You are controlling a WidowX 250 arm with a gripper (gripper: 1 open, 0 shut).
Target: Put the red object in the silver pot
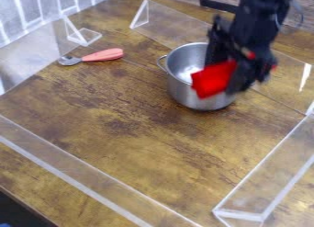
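Note:
The red object [214, 79] is held up in front of the silver pot [185, 91], covering part of its opening and right wall. My black gripper [226, 69] is shut on it and blurred by motion, with the fingertips hard to make out. From this angle I cannot tell whether the red object is over the pot's mouth or nearer the camera than its rim. The pot stands upright on the brown table [105, 130].
A pizza-cutter-like tool with a pink handle [103, 55] lies at the back left. Clear panels [270, 175] border the table on several sides. The front and left of the tabletop are bare.

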